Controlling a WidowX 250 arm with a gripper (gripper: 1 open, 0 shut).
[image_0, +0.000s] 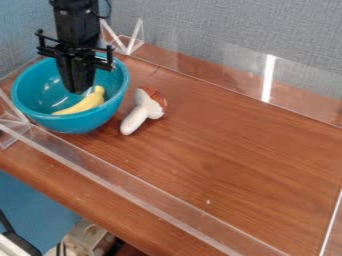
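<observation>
A blue bowl stands at the left end of the wooden table, with a yellow banana lying inside it. My black gripper hangs over the bowl, above the banana, its fingertips near rim height. I cannot tell how far apart the fingers are. A white toy mushroom with a red cap lies just right of the bowl.
The wooden table is bare across the middle and right. Clear plastic barriers run along its edges, with a grey wall behind.
</observation>
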